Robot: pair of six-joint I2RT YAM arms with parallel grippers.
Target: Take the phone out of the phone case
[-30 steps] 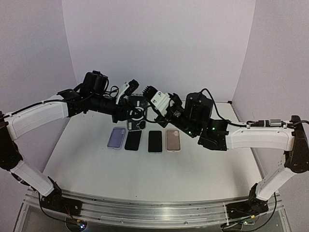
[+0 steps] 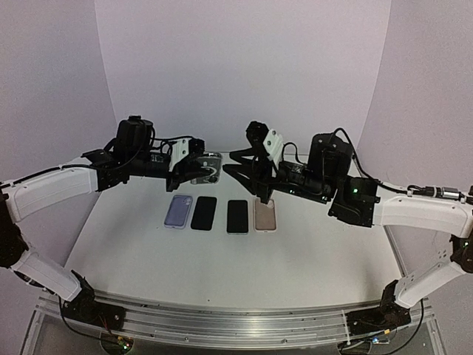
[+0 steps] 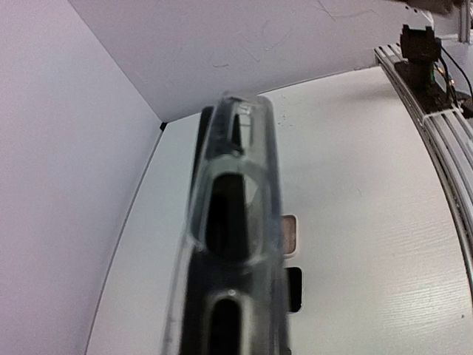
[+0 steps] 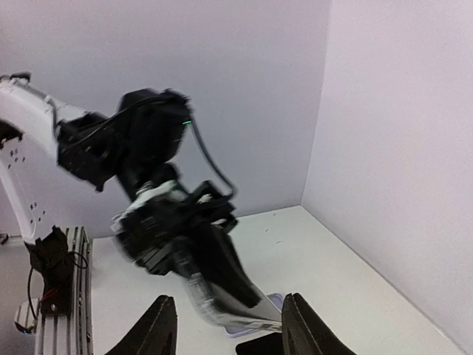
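Observation:
A clear phone case (image 2: 210,168) is held in my left gripper (image 2: 194,170), near the back middle of the table. In the left wrist view the edge of this case (image 3: 262,185), with its cutouts, fills the middle and hides the fingers. Something dark shows through the cutouts; whether the phone sits fully inside is hard to tell. To the right of the case and apart from it, my right gripper (image 2: 227,162) is open, its fingers spread and empty. The right wrist view shows its two fingertips apart, with the left arm and the case (image 4: 238,312) beyond them.
A purple case (image 2: 178,211), a black phone (image 2: 204,214), another black phone (image 2: 237,217) and a pink case (image 2: 264,215) lie in a row below the grippers. The front of the white table (image 2: 222,274) is clear.
The left gripper has turned the case.

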